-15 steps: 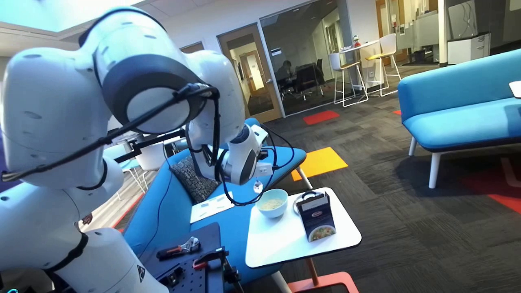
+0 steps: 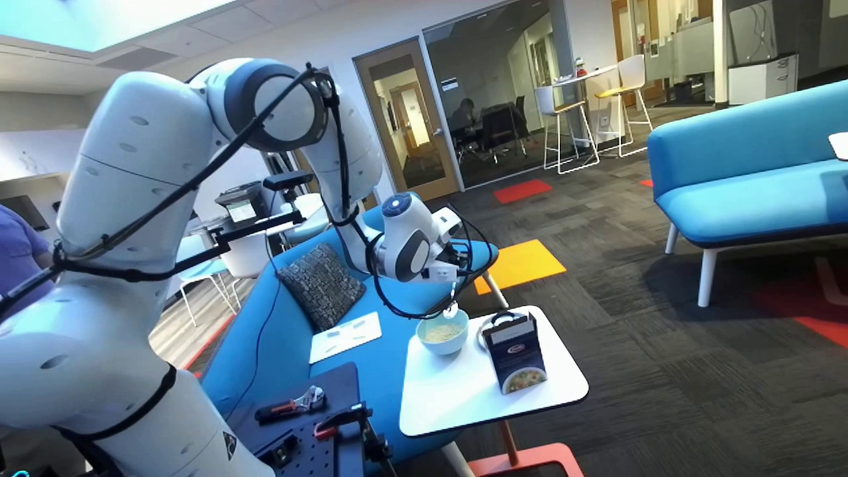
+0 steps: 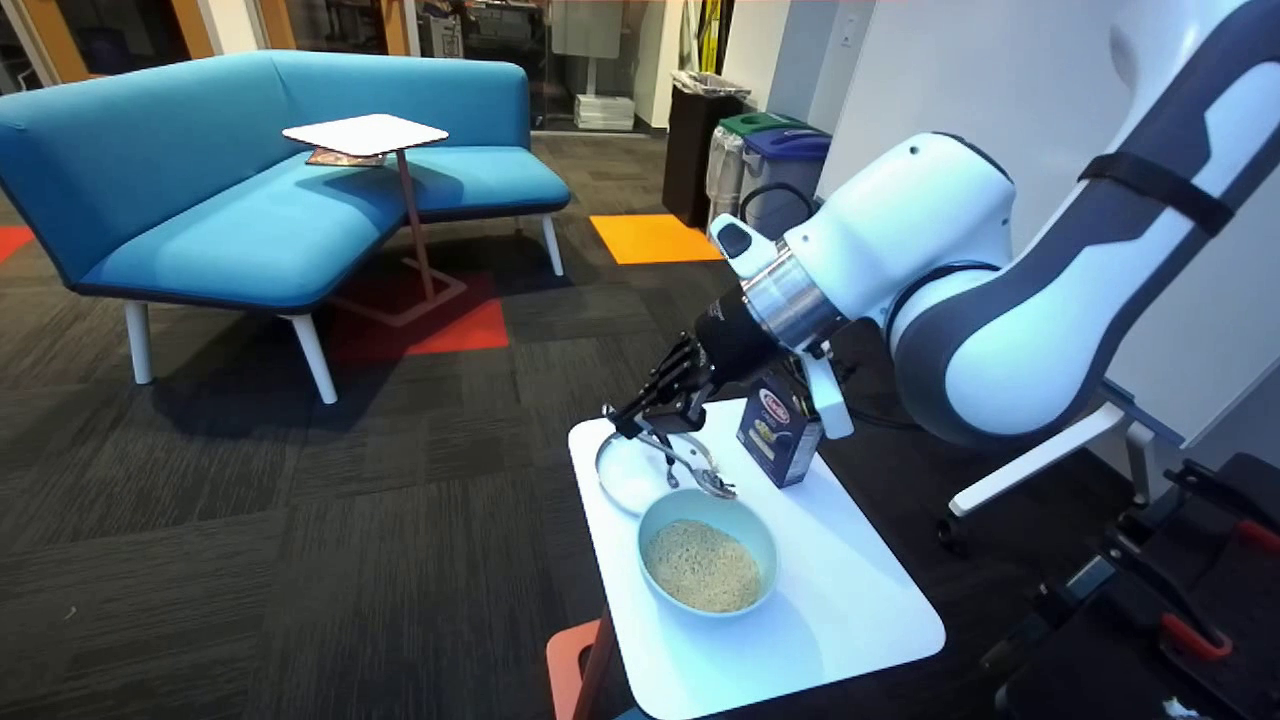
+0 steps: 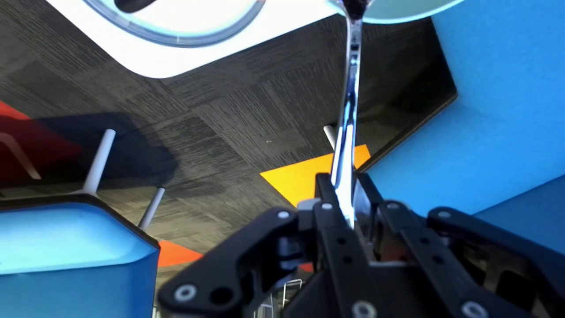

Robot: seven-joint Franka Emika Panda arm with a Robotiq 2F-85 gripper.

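Note:
A shiny metal spoon (image 4: 347,119) is held by its handle between the fingers of my gripper, which is shut on it. Exterior view 2 has the gripper (image 3: 636,420) above the small table, with the spoon's head (image 3: 714,484) appearing by the far rim of a pale blue bowl (image 3: 768,542). Grainy, light-brown contents (image 3: 699,566) lie inside that bowl. From exterior view 1, the spoon's head (image 2: 451,311) shows at the upper edge of the bowl (image 2: 445,343); whether it touches the bowl I cannot tell. In the wrist view, the head's far end is cut off.
Beside the bowl on the white table (image 3: 828,600) lies a clear round lid (image 4: 206,38) with a dark knob. A dark blue box (image 2: 515,354) stands close by. A blue sofa (image 2: 381,310) runs alongside. The near part of the tabletop is free.
In exterior view 1, the arm has swung and the spoon has moved to the right, from left of the bowl to its upper rim. The bowl and box have stayed put.

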